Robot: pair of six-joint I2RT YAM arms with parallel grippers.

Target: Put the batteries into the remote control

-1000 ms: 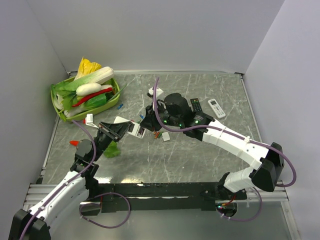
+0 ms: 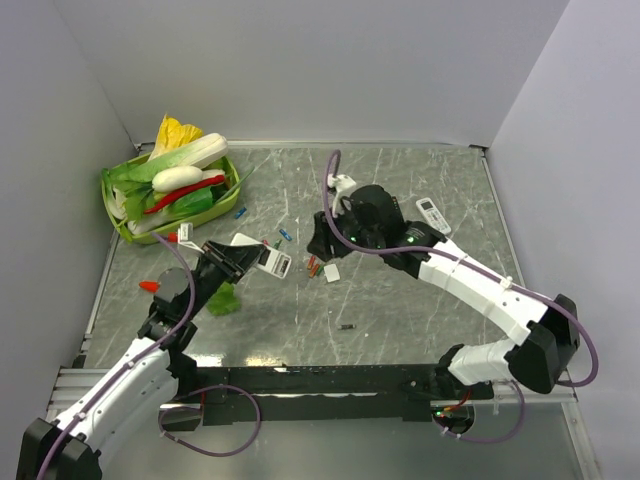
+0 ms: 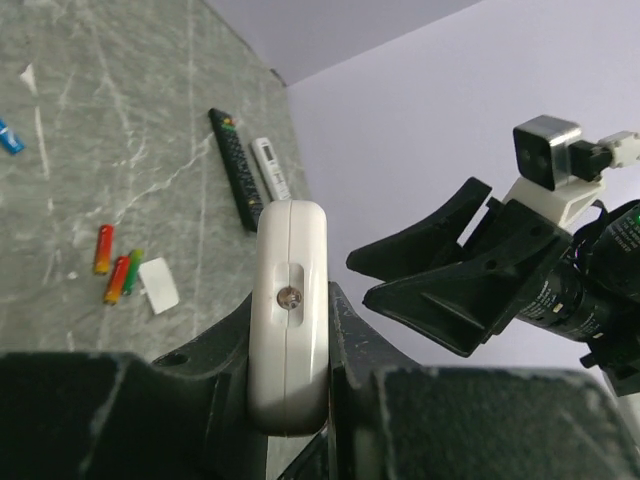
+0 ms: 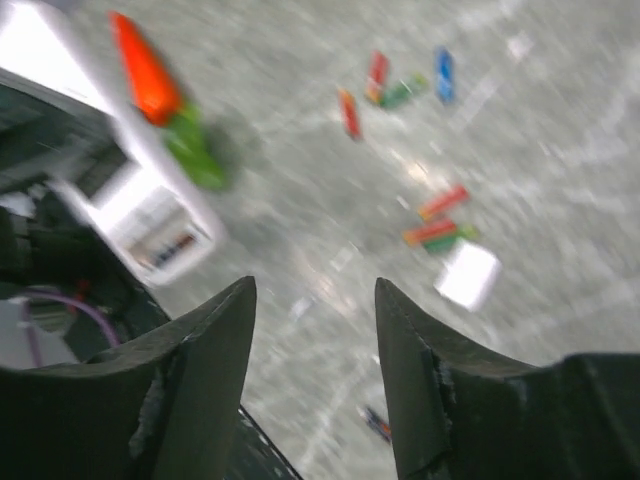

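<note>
My left gripper (image 2: 240,255) is shut on the white remote (image 2: 273,260), seen end-on in the left wrist view (image 3: 288,340); in the blurred right wrist view its open compartment seems to hold something dark. My right gripper (image 2: 325,240) is apart from it, to the right, its fingers parted over the table with nothing visible between them. Red and green batteries (image 4: 428,232) lie beside a small white rectangular piece (image 4: 467,275). Blue batteries (image 4: 445,75) and more red and green ones lie farther back. A dark battery (image 2: 347,326) lies toward the front.
A basket of vegetables (image 2: 112,205) stands at the back left, with a carrot (image 4: 150,80) and greens near my left arm. A black remote (image 3: 236,165) and a white remote (image 2: 432,216) lie at the right, behind my right arm. The front middle is mostly clear.
My right gripper has moved right, away from the held remote. A dark battery now shows on the table toward the front. The left arm is almost unchanged.
</note>
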